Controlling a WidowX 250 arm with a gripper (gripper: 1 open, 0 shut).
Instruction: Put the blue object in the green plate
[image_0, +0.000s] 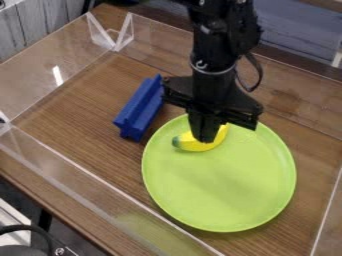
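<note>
A blue block (138, 108), long and narrow, lies on the wooden table just left of the green plate (221, 195). On the plate's upper left part rests a yellow banana-like object (198, 145) with a green tip, partly covered by the arm. My black gripper (206, 130) points down over that yellow object, to the right of the blue block and apart from it in the picture. No blue shows at its fingertips. Against the dark body, the gap between the fingers cannot be made out, nor whether they touch the yellow object.
Clear walls border the table at the left and front, with a white bracket (112, 32) at the back left. A black cable (27, 230) curves outside the front-left corner. Bare wood lies left of the block, and most of the plate is empty.
</note>
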